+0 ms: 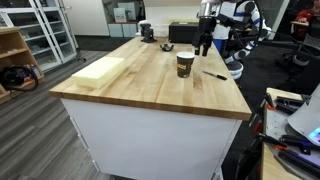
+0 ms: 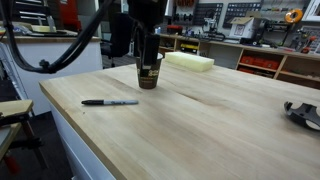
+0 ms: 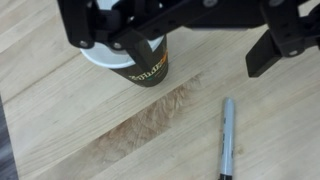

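A dark paper cup (image 1: 184,69) with a white rim stands upright on the wooden tabletop (image 1: 150,82). Beside it lies a grey marker with a dark end (image 2: 110,102), flat on the wood. In the wrist view my gripper is open, with bare tabletop showing between its fingers. The cup (image 3: 148,72) is under the left finger, which covers part of its rim; the marker (image 3: 228,140) lies lower, towards the right finger. From the second exterior view, the dark gripper hangs above and in front of the cup (image 2: 150,76), hiding part of its top.
A pale yellow block (image 1: 100,72) lies at the table's left side, well apart from the cup. Small dark objects (image 1: 167,47) sit at the far end. Much of the tabletop between is clear.
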